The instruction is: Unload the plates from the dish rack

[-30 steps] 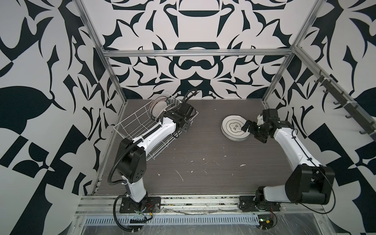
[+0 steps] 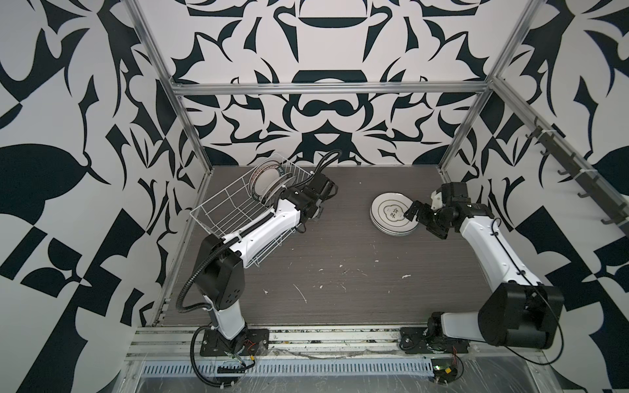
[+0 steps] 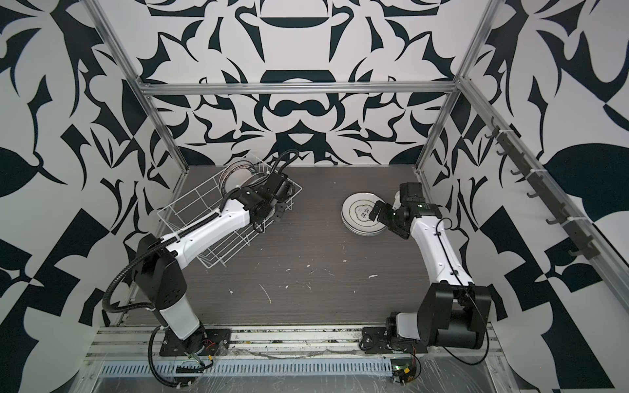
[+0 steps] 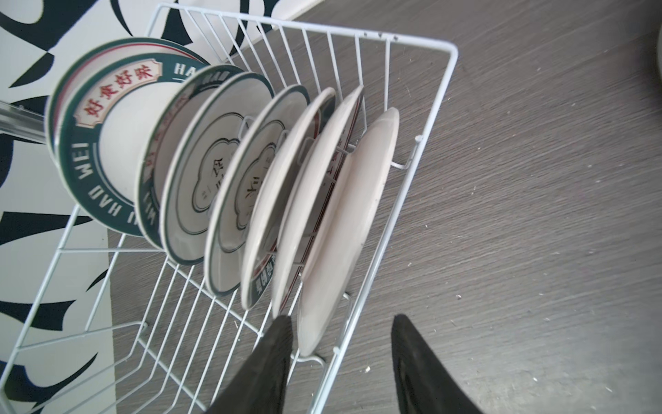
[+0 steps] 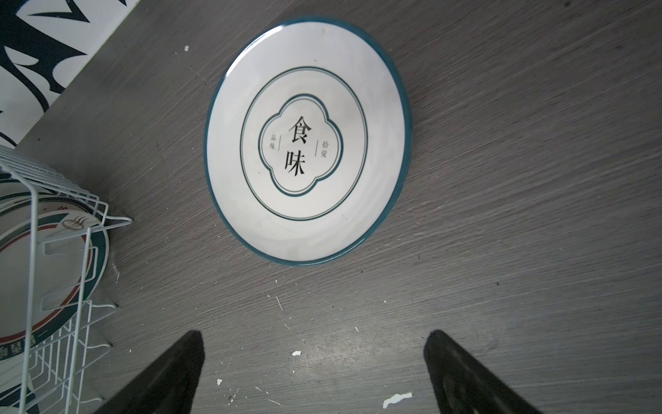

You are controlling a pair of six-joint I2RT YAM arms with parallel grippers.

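Several plates (image 4: 348,227) stand on edge in the white wire dish rack (image 2: 216,213) at the left of the table. In the left wrist view, the outermost white plate leans close to the rack's near end. My left gripper hovers at that end, part open, with the outermost plate's lower edge between its fingers, just inside its left finger (image 4: 265,365). On the table to the right lies a small stack of plates (image 5: 303,141), the top one white with a blue-green rim. Beside that stack my right gripper stands open and empty.
Bare table (image 2: 340,262) lies between the rack and the stack, with small pale scraps on it. Patterned walls close in the back and sides. A rail with hooks (image 2: 576,173) runs along the right wall.
My left gripper has shifted a little to the right and upward. The right arm has barely moved, and the plate stack lies where it was.
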